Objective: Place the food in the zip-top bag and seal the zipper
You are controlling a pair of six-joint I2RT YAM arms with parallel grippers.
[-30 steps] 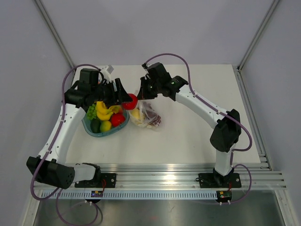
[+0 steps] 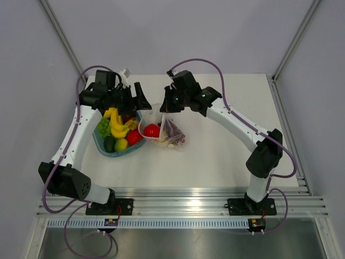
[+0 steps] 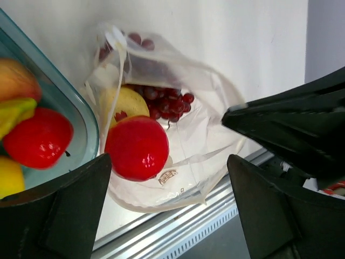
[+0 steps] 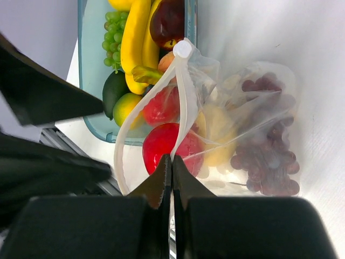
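The clear zip top bag (image 2: 175, 138) lies with its mouth spread wide toward the fruit basket. Inside it, near the mouth, rests a red round fruit (image 3: 137, 148). Behind that sit a yellow fruit (image 3: 128, 105) and dark red grapes (image 4: 271, 162). My right gripper is shut on the bag's rim, holding it up. My left gripper stands open above the mouth, its fingers (image 3: 75, 208) well apart and clear of the red fruit. A white slider (image 4: 183, 49) shows at one end of the zipper.
The blue basket (image 2: 112, 154) beside the bag's mouth holds bananas (image 4: 135, 46), green grapes (image 4: 115, 36), another red fruit (image 3: 39, 138) and several other pieces. To the right of the bag the white table (image 2: 226, 156) is bare.
The left gripper held the red fruit at the bag's mouth and has now opened; the fruit now rests inside. The right gripper moved slightly right, widening the mouth.
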